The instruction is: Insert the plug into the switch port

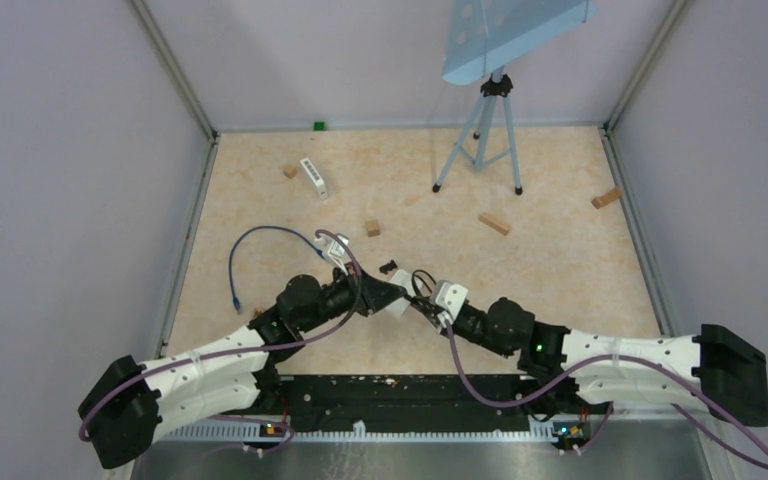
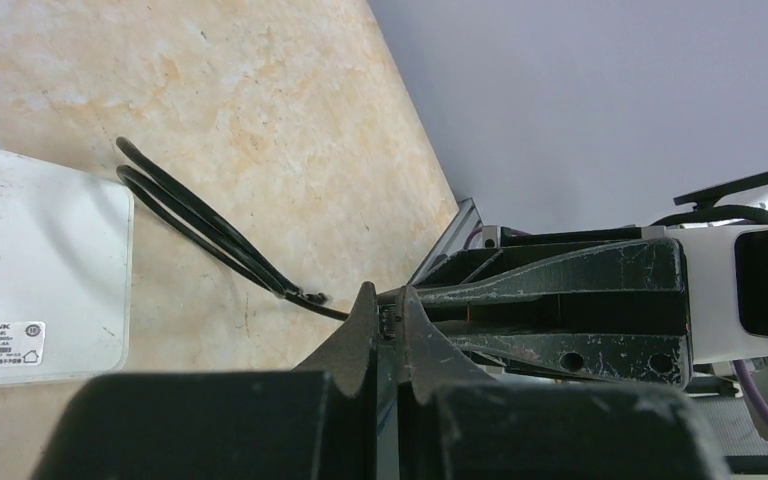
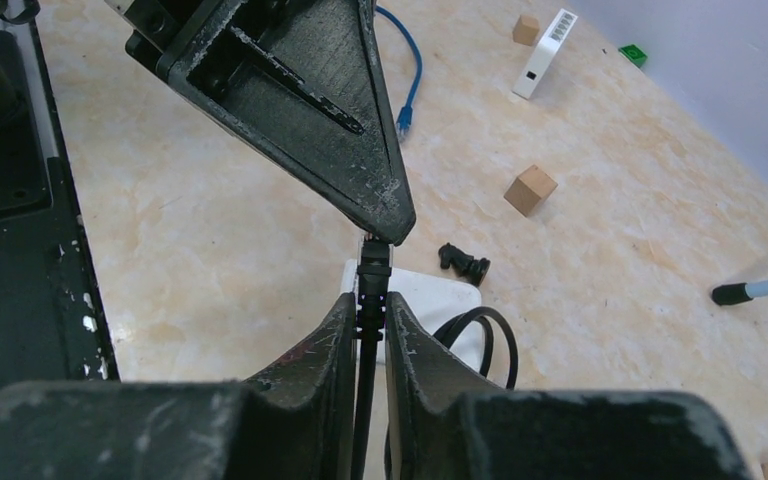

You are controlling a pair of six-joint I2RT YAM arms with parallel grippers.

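Note:
A slim black plug with a pale tip stands out below my left gripper, which is shut on its end. Around the plug's lower body, the fingertips of my right gripper lie close on both sides; whether they press on it is unclear. The plug's black cable runs down between the right fingers, and a bundled loop of black cable shows in the left wrist view. The white TP-LINK switch lies label up on the table, beneath and beside the grippers; its ports are not visible.
A small black piece lies by the switch. Farther off are wooden blocks, a white box-like strip, a blue cable and a tripod. The table's middle right is clear.

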